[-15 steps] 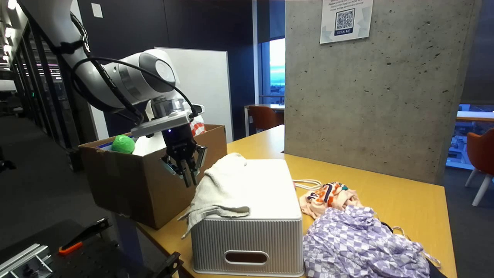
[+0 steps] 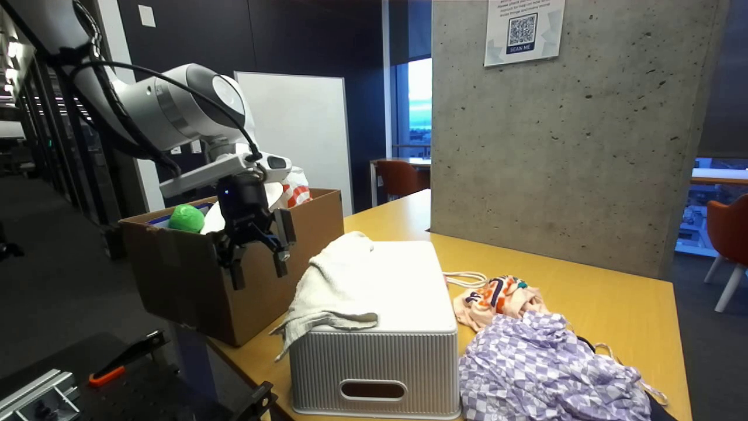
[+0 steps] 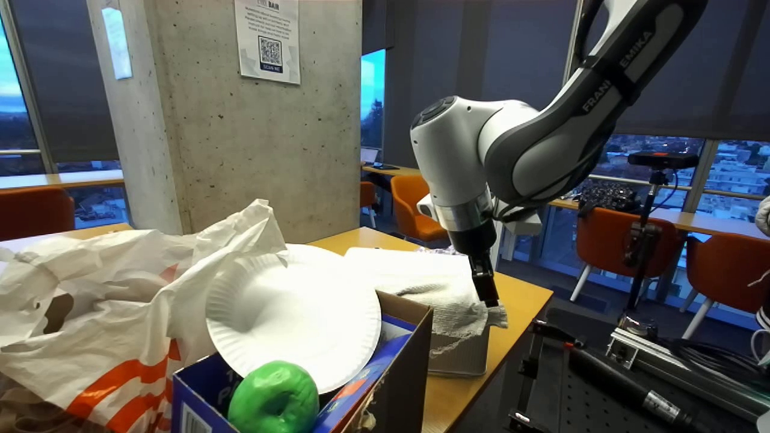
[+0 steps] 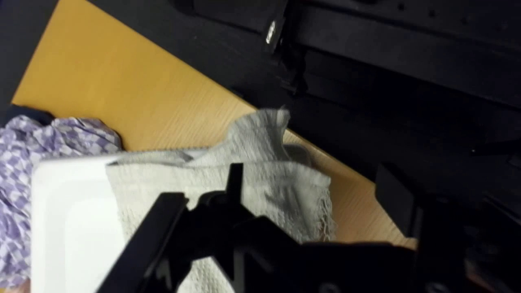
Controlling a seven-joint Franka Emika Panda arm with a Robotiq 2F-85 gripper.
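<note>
My gripper (image 2: 259, 271) hangs with its fingers apart and nothing between them, in front of the cardboard box and left of the towel. A cream towel (image 2: 332, 284) drapes over the left edge of a white ribbed bin (image 2: 375, 365) standing upside down or lidded; I cannot tell which. In the wrist view the towel (image 4: 278, 190) lies below the spread fingers, its fringed edge near the table's border. Exterior view 2 has the gripper (image 3: 491, 302) edge-on, overlapping the towel (image 3: 451, 307), with the gap between its fingers hidden.
The cardboard box (image 2: 270, 280) holds a green round item (image 2: 186, 218), a paper plate (image 3: 328, 317) and a white bag (image 3: 130, 303). Purple checked cloth (image 2: 547, 368) and a peach patterned cloth (image 2: 494, 300) lie right of the bin. Bare table (image 2: 596, 302) shows behind them.
In exterior view 1, the arm and gripper have shifted left. The fingers, close together before, now stand wide apart. Towel and bin look unmoved.
</note>
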